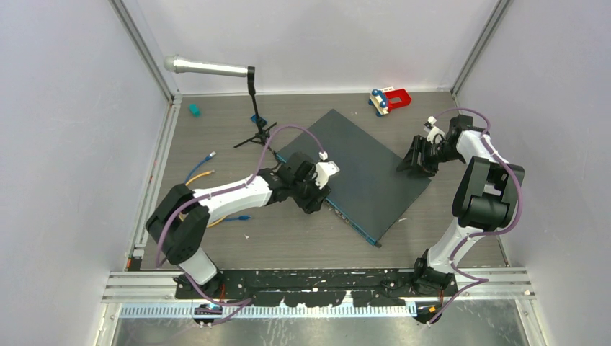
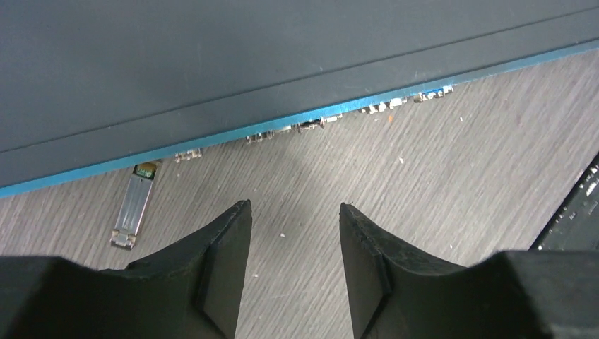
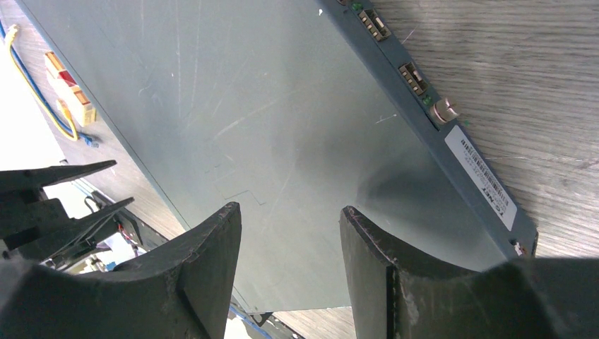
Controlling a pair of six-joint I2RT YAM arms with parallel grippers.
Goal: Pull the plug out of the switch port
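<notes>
A dark flat switch (image 1: 353, 158) lies angled on the table, its blue port edge (image 2: 240, 131) toward my left gripper. That gripper hovers open over the wood beside the edge, nothing between its fingers. A silver module (image 2: 131, 212) lies on the table left of it, its end at the edge; whether it is plugged in is unclear. My right gripper is over the switch's right part with fingers apart and empty, above a panel edge with sockets (image 3: 412, 78).
Blue and yellow cables (image 1: 204, 175) lie at left. A microphone on a tripod (image 1: 209, 68) stands at back left, a red toy (image 1: 396, 99) at back right. Front table area is fairly clear.
</notes>
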